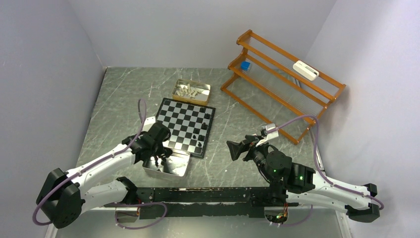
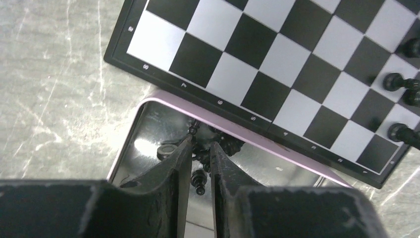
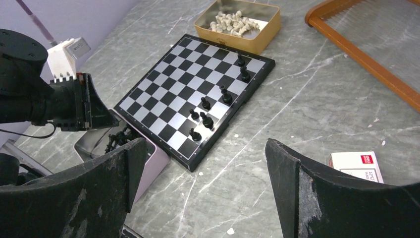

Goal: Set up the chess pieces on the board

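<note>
My left gripper hangs over the metal bin [image 2: 124,148] of black pieces at the board's near side; its fingers are nearly together, and whatever is between them is hidden. Loose black pieces [image 2: 199,181] lie in that bin. The checkered board [image 1: 181,121] carries several black pieces [image 3: 223,95] along its right side, standing upright in the right wrist view. My right gripper [image 1: 237,148] is open, right of the board, with empty table between its fingers.
A gold tray [image 1: 190,99] of white pieces sits behind the board. A wooden rack [image 1: 267,87] stands at the back right. A small white box [image 3: 354,166] lies on the table. The table right of the board is clear except for a small white box.
</note>
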